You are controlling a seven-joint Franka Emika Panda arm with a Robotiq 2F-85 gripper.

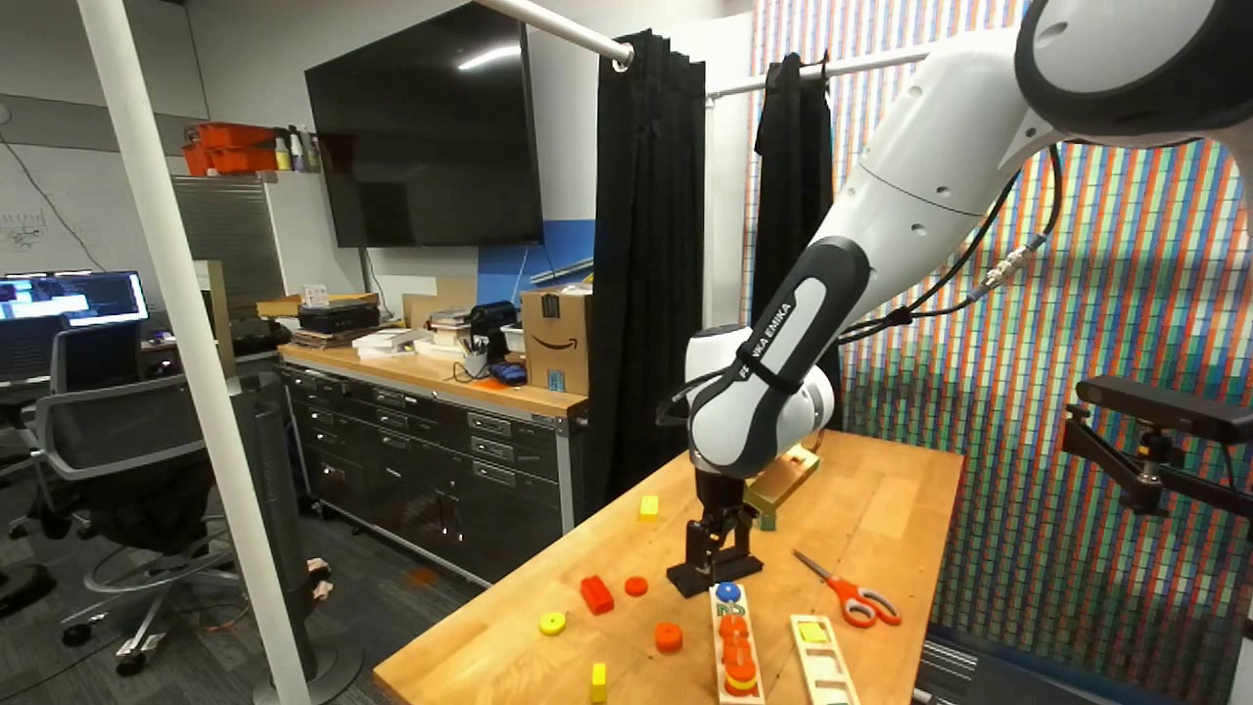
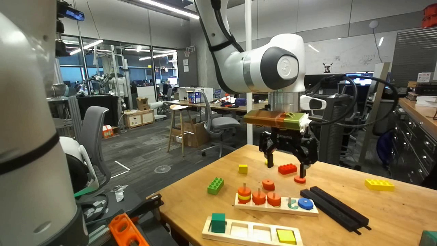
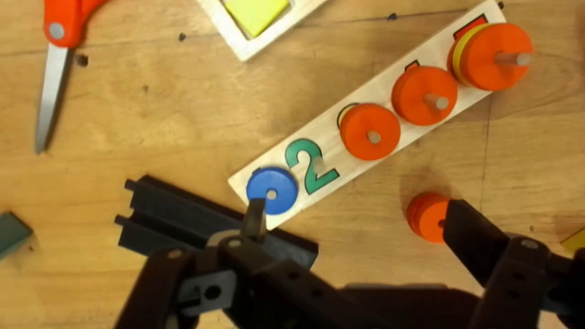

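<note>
My gripper is open above the table, nothing between its fingers. In the wrist view one fingertip [image 3: 255, 216] overlaps the near edge of the blue ring [image 3: 277, 184], and the other is beside a stack of orange rings [image 3: 428, 216]. The peg board [image 3: 257, 164] bears the blue ring at one end, then a bare peg on a green 2, then pegs with orange and yellow rings [image 3: 491, 57]. In exterior view 2 the gripper [image 2: 285, 164] hangs over the table beyond the board; whether its fingertip touches the lone orange ring [image 2: 299, 179] cannot be told.
Black track pieces [image 2: 336, 209] lie by the board's blue-ring end. A wooden tray [image 2: 239, 226] holds a green and a yellow block. Scissors [image 1: 858, 597], a red brick [image 1: 596, 594], a yellow ring [image 1: 552, 623] and green brick [image 2: 215, 186] are scattered around.
</note>
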